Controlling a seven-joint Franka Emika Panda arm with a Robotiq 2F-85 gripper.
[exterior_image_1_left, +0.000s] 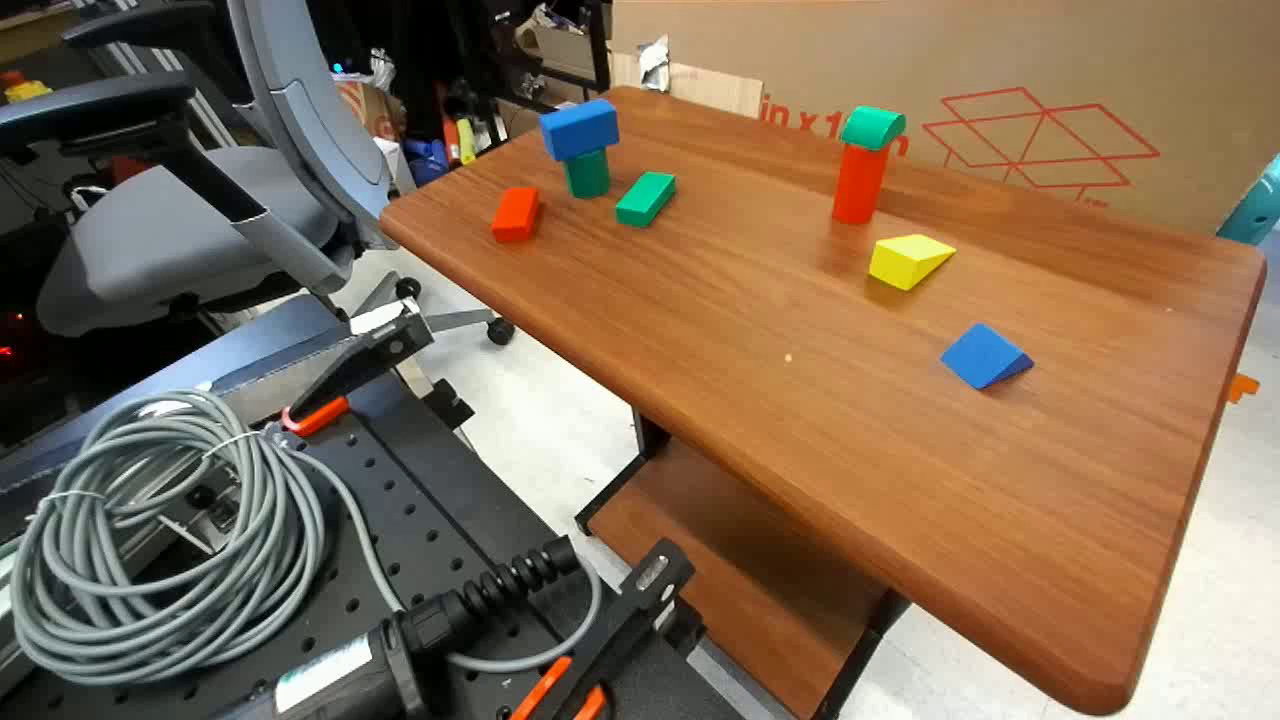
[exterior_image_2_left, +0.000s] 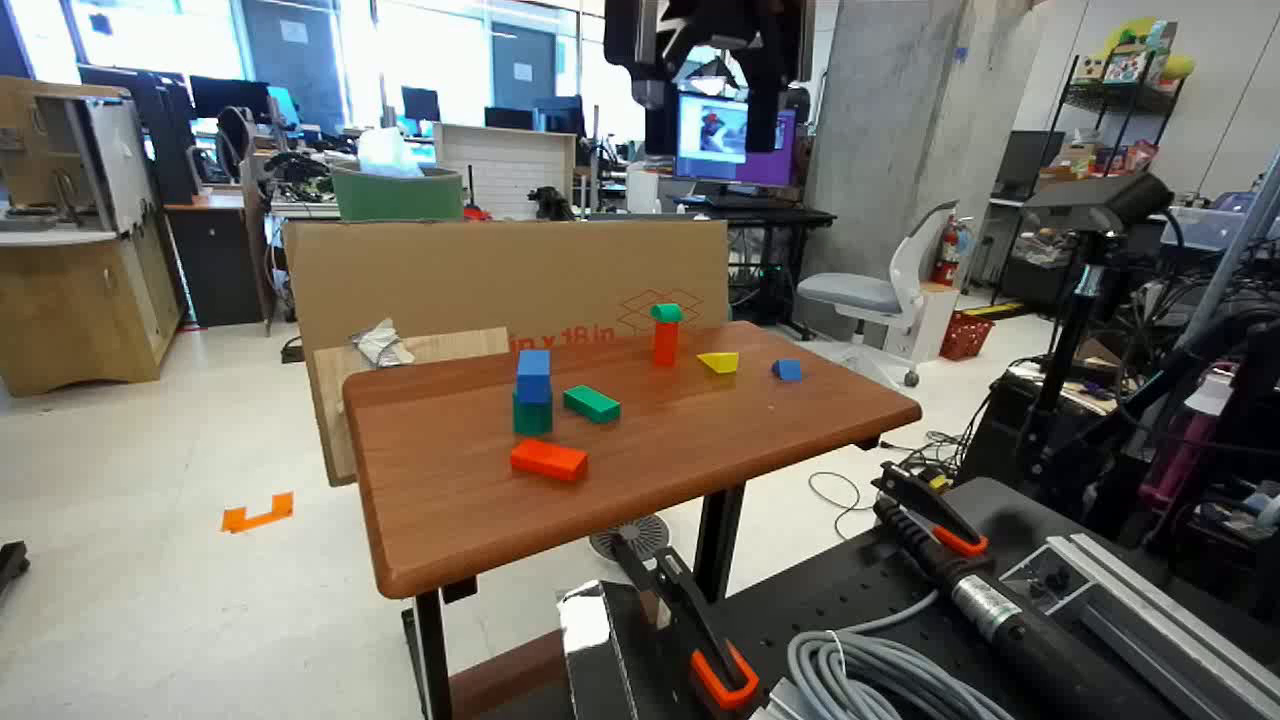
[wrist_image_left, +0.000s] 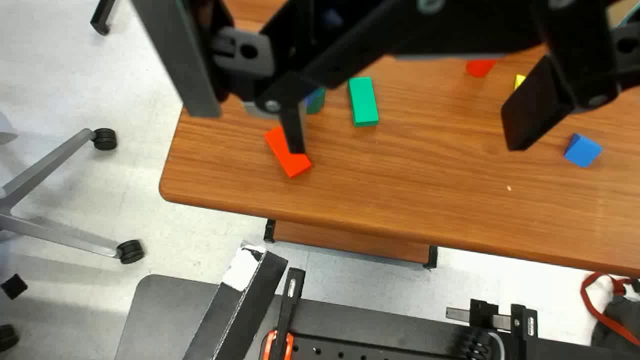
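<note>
My gripper is open high above the wooden table (exterior_image_1_left: 744, 360), its fingers wide apart and nothing between them; in exterior view 2 the gripper (exterior_image_2_left: 716, 126) hangs at the top edge. On the table a blue block (exterior_image_1_left: 581, 128) rests across a green cylinder (exterior_image_1_left: 588, 174). Close by lie a red-orange block (exterior_image_1_left: 516, 215) and a green block (exterior_image_1_left: 647, 199), both flat. Farther along, a green half-round (exterior_image_1_left: 872, 126) tops an upright red-orange cylinder (exterior_image_1_left: 860, 184). A yellow wedge (exterior_image_1_left: 909, 260) and a blue triangular block (exterior_image_1_left: 986, 356) lie separately. Gripper parts hide much of the stacks in the wrist view.
A large cardboard sheet (exterior_image_2_left: 480, 276) stands behind the table. A black cart (exterior_image_1_left: 444, 480) bears coiled grey cable (exterior_image_1_left: 180, 540) and clamps on the near side. An office chair (exterior_image_1_left: 216, 204) is by the table's end. The table's middle and front are clear.
</note>
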